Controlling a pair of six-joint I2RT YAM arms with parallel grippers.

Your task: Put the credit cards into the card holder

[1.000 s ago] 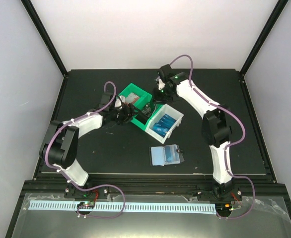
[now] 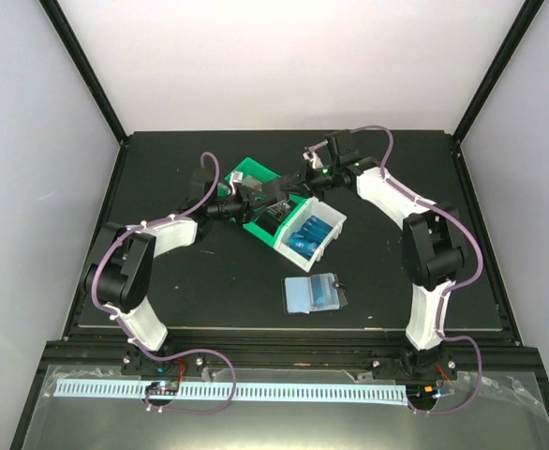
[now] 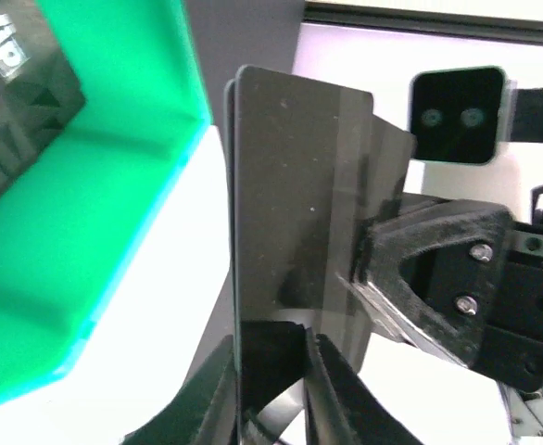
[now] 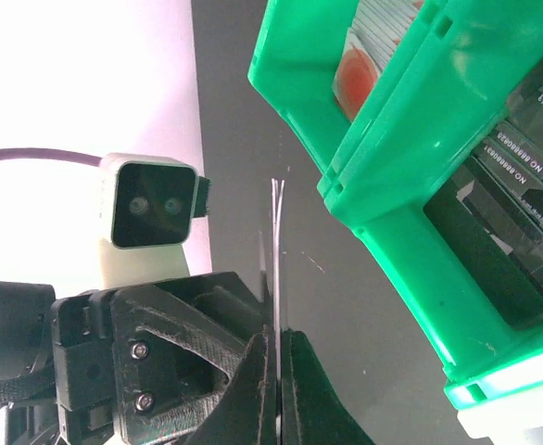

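Above the green box [image 2: 244,169] a dark card [image 3: 299,213] stands upright in the left wrist view, between my two grippers. My right gripper is shut on this thin card, seen edge-on in its own view. My left gripper is at the card's lower end; whether its fingers grip it is unclear. Dark cards [image 4: 522,195] lie in one compartment of the green box, lighter cards [image 4: 364,65] in the other. A clear card holder [image 2: 312,294] lies open on the table nearer the front.
A white box [image 2: 333,216] with blue items sits against the green box's right side. The dark table is clear to the left front and at the right.
My right gripper has risen from the green box with a dark card, its arm swinging right. My left gripper has moved slightly toward the card.
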